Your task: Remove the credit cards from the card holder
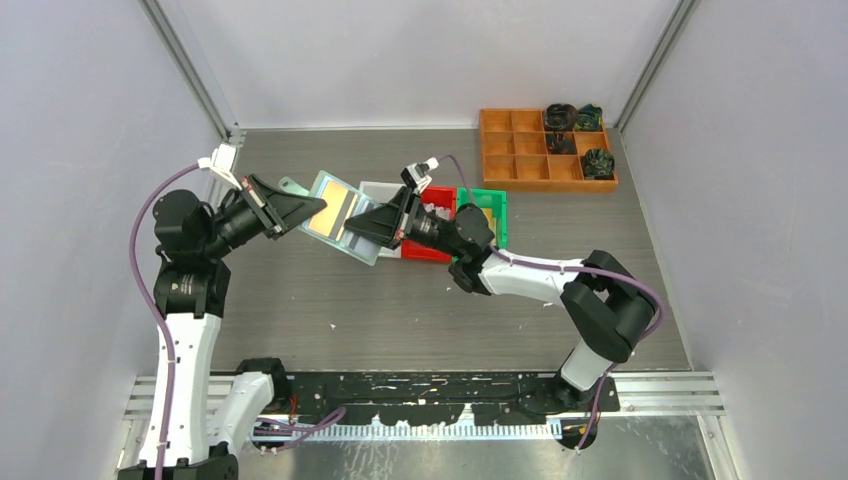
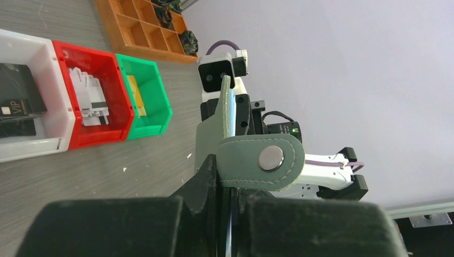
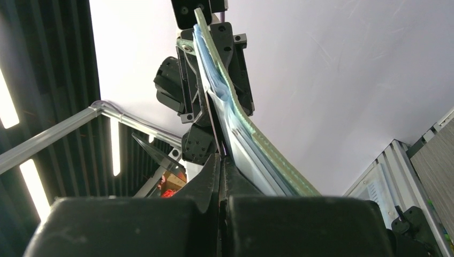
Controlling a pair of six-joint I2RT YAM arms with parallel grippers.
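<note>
The grey-green card holder hangs open in the air, its clear sleeves facing up and a gold card showing in one. My left gripper is shut on the holder's left edge; beside those fingers the snap strap sticks out in the left wrist view. From the other side my right gripper reaches over the sleeves. In the right wrist view its tips are together beside the sleeve edges, and no card shows clearly between them.
Behind the arms stand a white bin with black cards, a red bin with white cards and a green bin with a yellow card. An orange divided box is at the back right. The front table is clear.
</note>
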